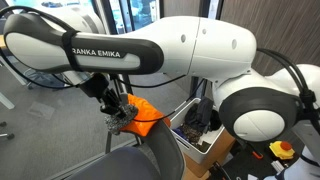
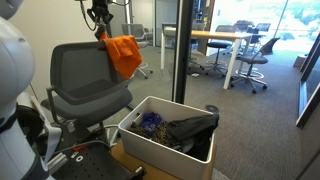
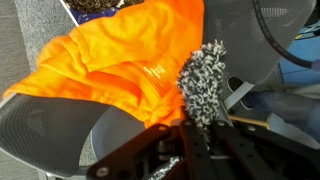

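Observation:
A grey-and-white mottled cloth (image 3: 203, 82) rises from between the fingers of my gripper in the wrist view; the gripper is shut on it. The same cloth (image 1: 121, 119) shows below the hand in exterior view 1. An orange cloth (image 3: 125, 62) lies spread just beside it in the wrist view, and its edge near my fingers is partly covered. In exterior view 2 the orange cloth (image 2: 122, 55) drapes over the top corner of a dark office chair (image 2: 85, 75), with my gripper (image 2: 100, 17) close above.
On the floor side stands a white box (image 2: 165, 150) holding a dark cloth (image 2: 190, 128) and several small items. A wooden edge (image 2: 135, 165) runs near it. Open carpet (image 2: 260, 130) lies to the right, with desks and chairs farther back.

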